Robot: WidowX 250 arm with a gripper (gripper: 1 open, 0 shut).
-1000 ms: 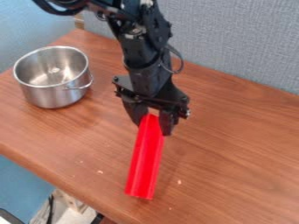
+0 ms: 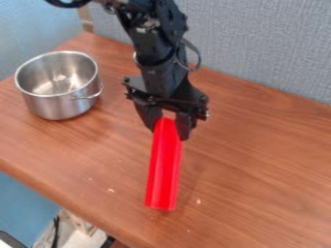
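A black robot gripper (image 2: 167,118) reaches down over the wooden table, its fingertips at the top end of a long red bar (image 2: 165,170). The bar extends from there toward the front of the table. Whether the fingers are closed on it is hard to tell. A steel pot (image 2: 58,87) with a side handle sits to the left of the gripper.
The wooden table (image 2: 258,184) is clear to the right of the bar. A grey textured wall (image 2: 265,53) stands behind it. The table's left edge drops to a blue area, with some clutter below at the lower left.
The arm and gripper have risen slightly toward the back, and the red bar has moved with them, away from the front edge.
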